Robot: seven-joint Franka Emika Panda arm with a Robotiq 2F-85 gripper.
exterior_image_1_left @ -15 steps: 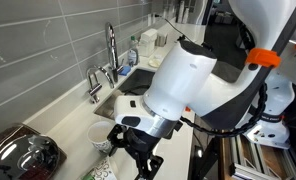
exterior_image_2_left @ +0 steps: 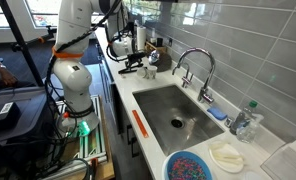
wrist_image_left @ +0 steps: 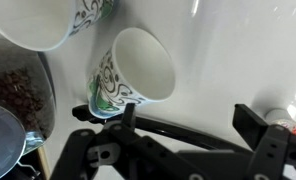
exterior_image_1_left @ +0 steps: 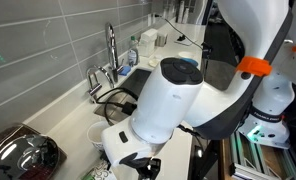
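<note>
A white cup (wrist_image_left: 143,65) with a dark scroll pattern lies in the middle of the wrist view, its mouth facing the camera. A second patterned cup (wrist_image_left: 80,20) is beside it at the upper left, partly cut off. My gripper is open, with its left finger (wrist_image_left: 113,150) just below the first cup and its right finger (wrist_image_left: 260,140) well apart. Nothing shows gripped between them. In exterior view 1, the gripper is low over the counter, its fingertips hard to make out, near a white cup (exterior_image_1_left: 96,134).
A glass jar of coffee beans (wrist_image_left: 23,95) stands close on the left. A small white item (wrist_image_left: 280,117) is at the right. The sink (exterior_image_2_left: 178,115) and faucet (exterior_image_2_left: 203,65) lie farther along the counter. Toward its far end are bottles (exterior_image_2_left: 246,117) and a blue bowl (exterior_image_2_left: 188,167).
The arm has swung left in exterior view 1, and the gripper has come lower. It now covers more of the counter and part of the white cup. The items behind have not moved.
</note>
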